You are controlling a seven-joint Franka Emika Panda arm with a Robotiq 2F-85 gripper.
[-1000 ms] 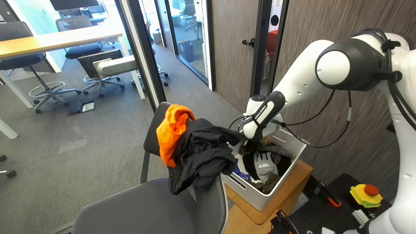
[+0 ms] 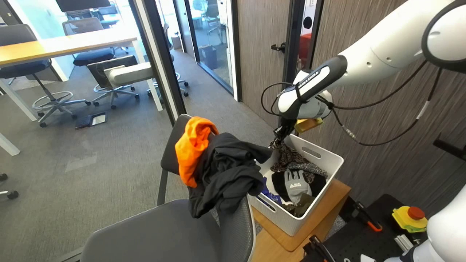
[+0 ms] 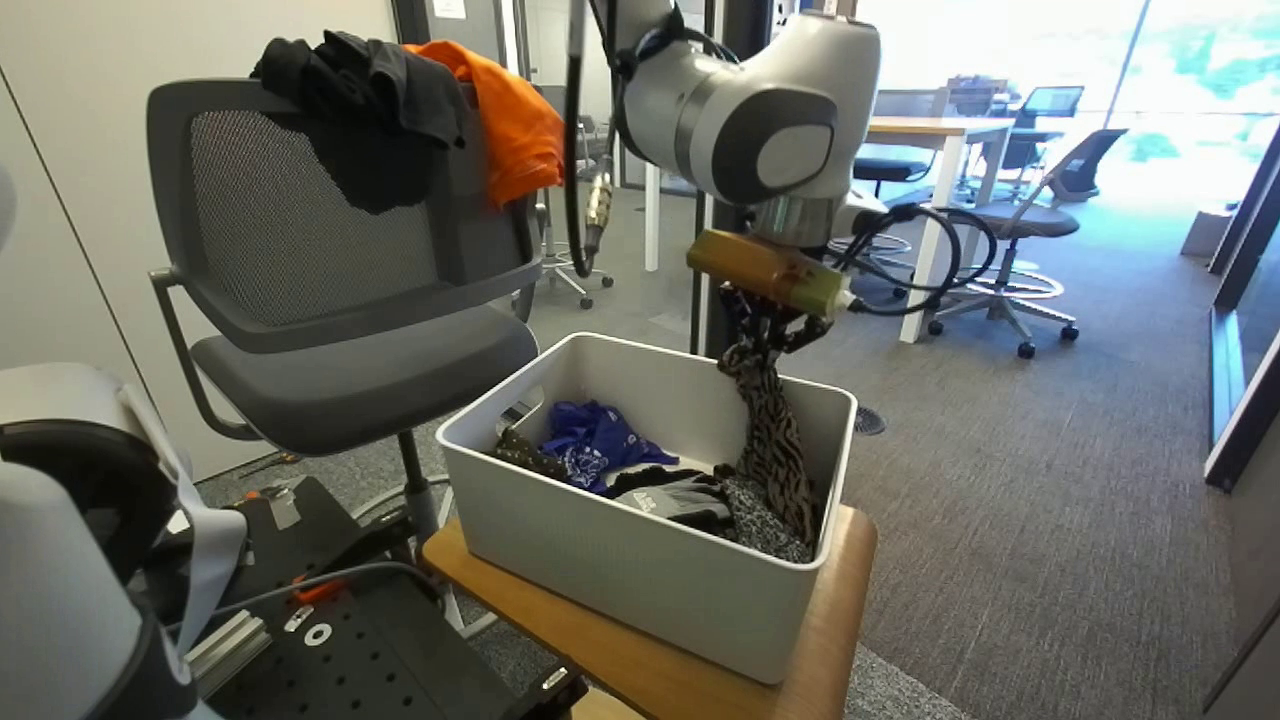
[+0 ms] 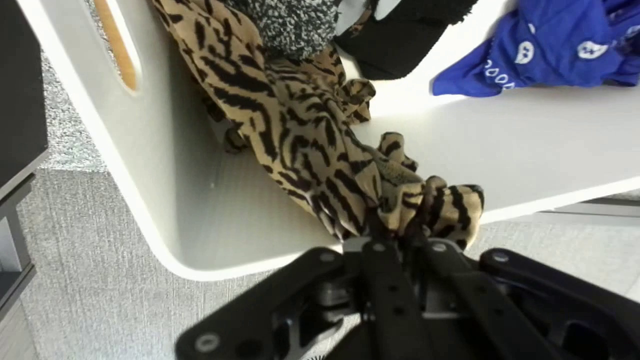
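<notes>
A tan cloth with dark animal stripes (image 3: pixel 780 438) stretches from inside the white bin (image 3: pixel 624 606) up to my gripper (image 3: pixel 768 342). The fingers are shut on its upper end, just above the bin's rim, as the wrist view shows with the bunched striped cloth (image 4: pixel 336 162) at the gripper. Its lower part still lies in the bin beside a grey speckled cloth (image 4: pixel 294 24). Also in the bin are a blue printed cloth (image 3: pixel 594 438) and a grey-and-black piece with a white logo (image 2: pixel 297 183).
The bin rests on a wooden stool (image 2: pixel 323 209). Beside it stands a grey chair (image 2: pixel 144 231) with a black garment (image 2: pixel 231 166) and an orange one (image 2: pixel 192 148) over its back. A red-and-yellow emergency button (image 2: pixel 413 216) sits on the dark table by the arm's base.
The arm has risen from down inside the bin to above its rim. One end of the striped cloth has come up with the gripper. The garments on the chair have not moved.
</notes>
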